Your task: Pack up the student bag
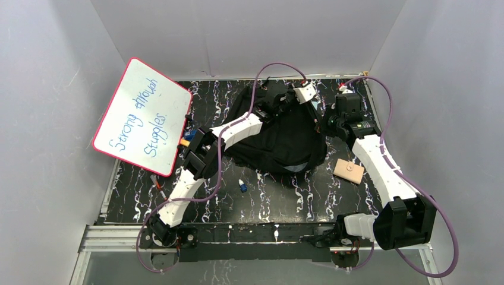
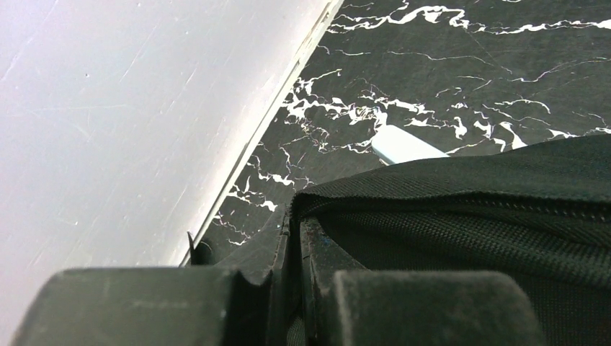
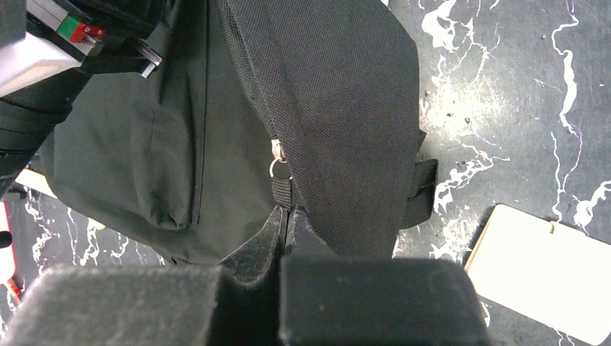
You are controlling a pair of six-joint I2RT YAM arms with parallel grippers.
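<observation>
The black bag [image 1: 285, 145] lies crumpled in the middle of the table. In the left wrist view, my left gripper is shut on the corner of a black fabric edge [image 2: 447, 180] of the bag. My right gripper is shut at the bag's right side, with the black strap of the zipper pull [image 3: 282, 191] running down between its fingertips. The zipper's metal ring and slider show just above that strap. Part of the left gripper also appears at the upper left of the right wrist view. The bag's inside is mostly hidden.
A tan notebook [image 1: 349, 170] lies to the right, a small blue-and-white bottle [image 1: 242, 186] in front of the bag. A red-rimmed whiteboard [image 1: 142, 116] stands left, near a red pen [image 1: 157, 183]. Behind the bag edge lies a pale block [image 2: 405, 145].
</observation>
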